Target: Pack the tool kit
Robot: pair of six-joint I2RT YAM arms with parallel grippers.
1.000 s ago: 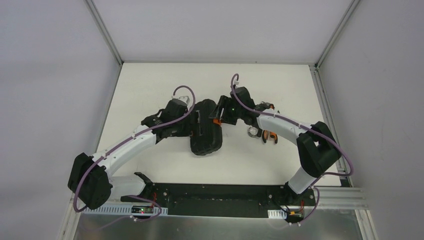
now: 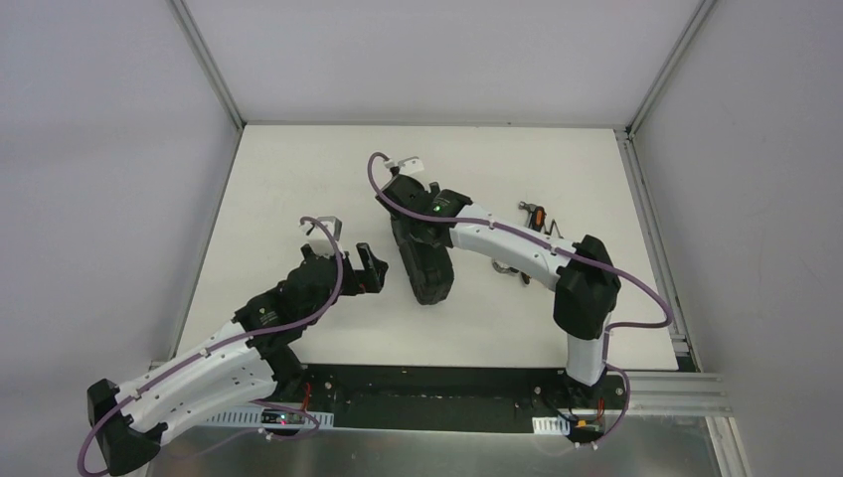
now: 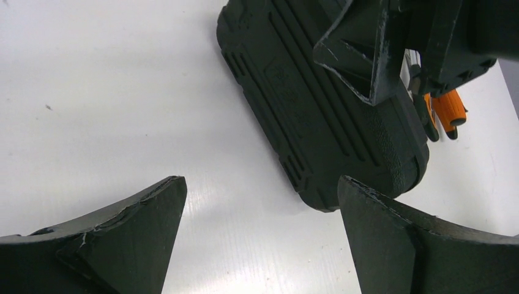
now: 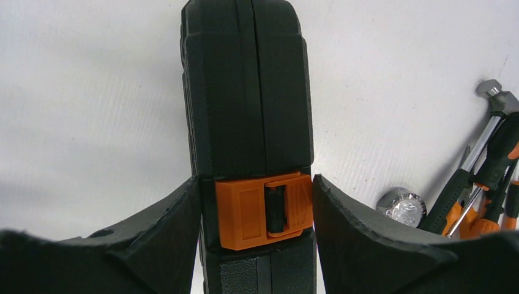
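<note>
The black tool case (image 2: 427, 273) stands near the middle of the table, its ribbed side showing in the left wrist view. My right gripper is over it, shut on the case at its orange latch (image 4: 238, 214). My left gripper is open, off to the case's left with nothing between its fingers. To the right lie tools: a hammer (image 4: 499, 98), orange-and-black handled tools (image 4: 502, 147) and a round silver roll (image 4: 401, 205), partly behind the right gripper.
The white table (image 2: 288, 179) is clear at the left, back and front. Walls enclose it at the back and both sides.
My left arm has drawn back down-left, away from the case. My right gripper has swung leftward over the case, which has been tipped from lying flat up onto its narrow edge.
</note>
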